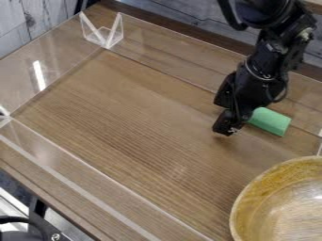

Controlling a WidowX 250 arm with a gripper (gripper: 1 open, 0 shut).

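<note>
My black gripper (231, 111) is low over the right half of the wooden table, its two fingertips close to the surface just left of a green block (270, 121). The block lies flat and is partly covered by the gripper's right side. Whether the fingers touch it, and how far apart they stand, is hard to tell in this view.
A wooden bowl (283, 196) fills the lower right corner. A clear V-shaped stand (104, 28) sits at the back left. The left and middle of the table (113, 122) are clear.
</note>
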